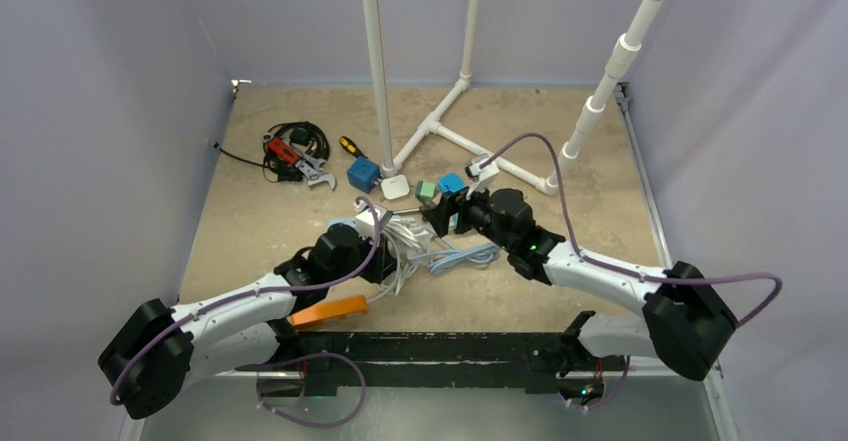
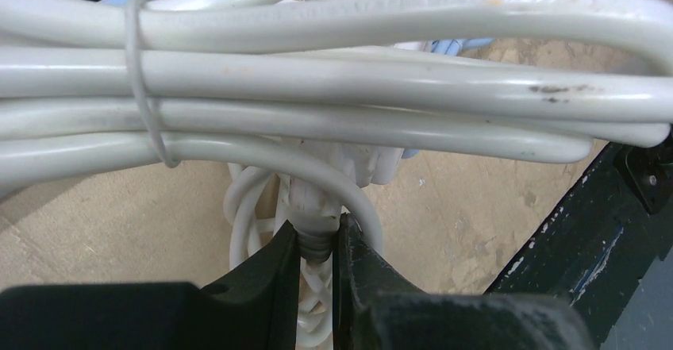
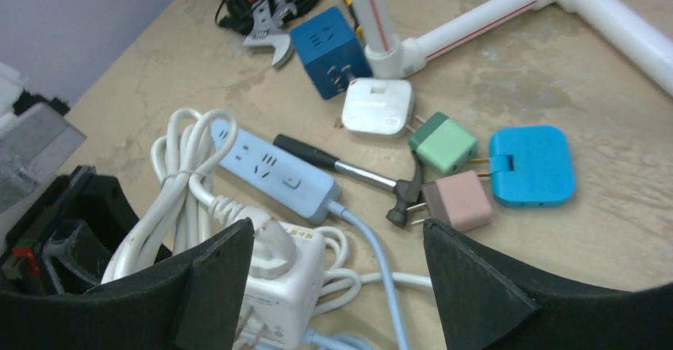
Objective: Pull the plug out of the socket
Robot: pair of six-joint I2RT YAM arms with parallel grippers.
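Note:
In the left wrist view, my left gripper is shut on the ribbed cord end (image 2: 315, 247) of a white socket block. A tied bundle of thick white cable (image 2: 333, 80) crosses in front and hides much of the block. The right wrist view shows the white cube socket (image 3: 298, 286) at lower left, with a round white plug (image 3: 274, 251) seated in its side and the cable bundle rising beside it. My right gripper is open, nothing between its fingers; its left finger (image 3: 210, 278) overlaps the socket's left side in that view.
Beyond lie a blue-white power strip (image 3: 278, 167), a hammer (image 3: 361, 174), a white adapter (image 3: 378, 105), and green (image 3: 444, 142), pink (image 3: 464, 201) and blue (image 3: 532, 166) plugs. White pipes (image 1: 433, 126) stand behind. An orange block (image 1: 328, 311) lies near the front edge.

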